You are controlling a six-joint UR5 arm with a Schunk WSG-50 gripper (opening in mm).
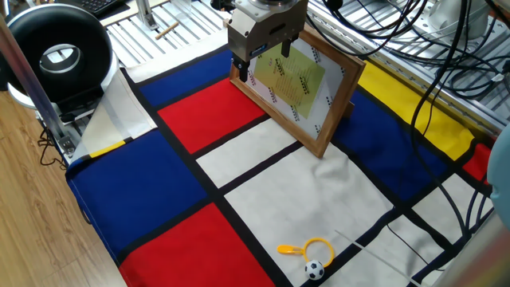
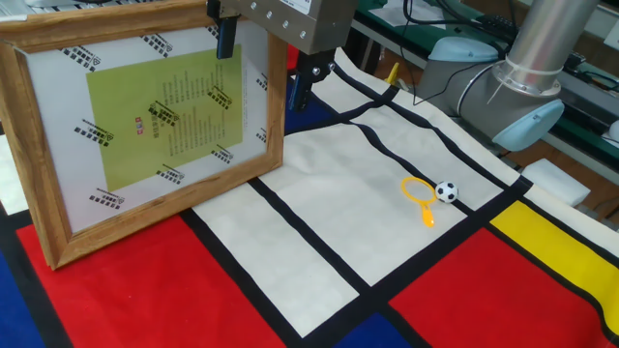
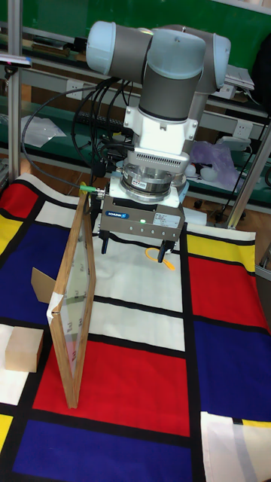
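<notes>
My gripper (image 2: 263,66) points down above the table with its two fingers wide apart and nothing seen between them. A wooden picture frame (image 2: 268,164) stands tilted on the cloth, with a yellow-green printed sheet behind its clear front. In exterior view 1 the gripper (image 1: 265,60) overlaps the frame's upper part (image 1: 339,57); exterior view 3 puts the gripper (image 3: 135,248) just right of the frame (image 3: 62,293). An orange ring with a tab (image 1: 319,241) and a small black-and-white football (image 1: 315,269) lie together on the cloth, well away from the frame.
A cloth of red, blue, yellow and white blocks (image 1: 183,175) covers the table. Behind the frame sits a small light wooden block (image 3: 25,349). Black cables (image 1: 438,88) run along one side. Much of the cloth around the ring and ball is clear.
</notes>
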